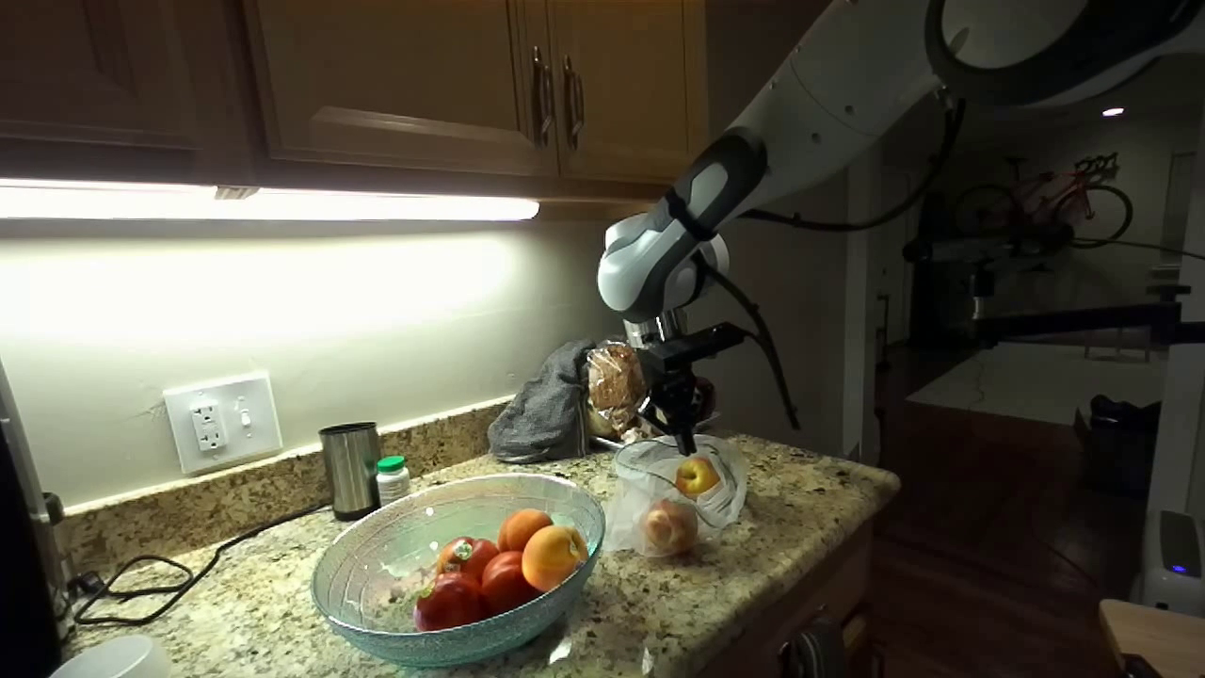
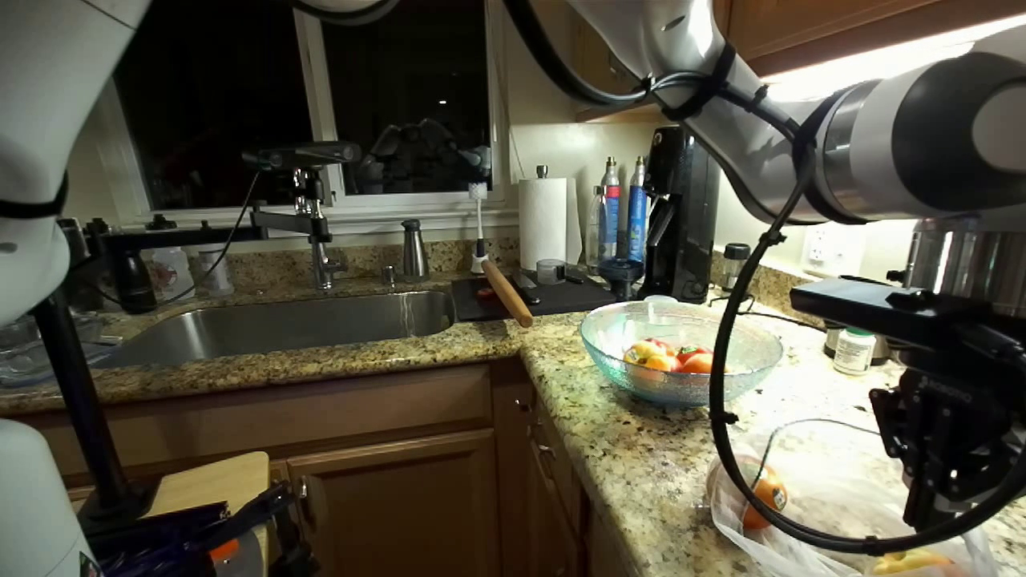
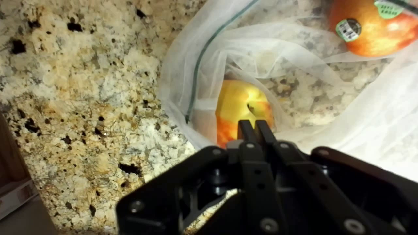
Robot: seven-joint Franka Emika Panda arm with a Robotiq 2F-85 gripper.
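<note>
My gripper is shut, its two black fingers side by side with no object between them. In the wrist view the fingertips overlap the near side of a yellow-red apple (image 3: 243, 100) inside a white mesh bag (image 3: 174, 90) with a green drawstring; whether they touch it I cannot tell. A second, redder apple (image 3: 370, 41) bearing stickers lies toward the bag's other side. Exterior view 1 has the gripper (image 1: 686, 446) pointing down over the open bag, just above the yellow apple (image 1: 697, 476). The other apple (image 1: 668, 526) shows through the mesh.
A glass bowl (image 1: 350, 576) of several red and orange fruits stands beside the bag. Behind are a steel cup (image 1: 351, 469), a green-capped bottle (image 1: 392, 480), a grey cloth (image 1: 542, 409) and wrapped bread (image 1: 616, 384). Bare counter (image 1: 808, 475) runs to the left edge of the wrist view.
</note>
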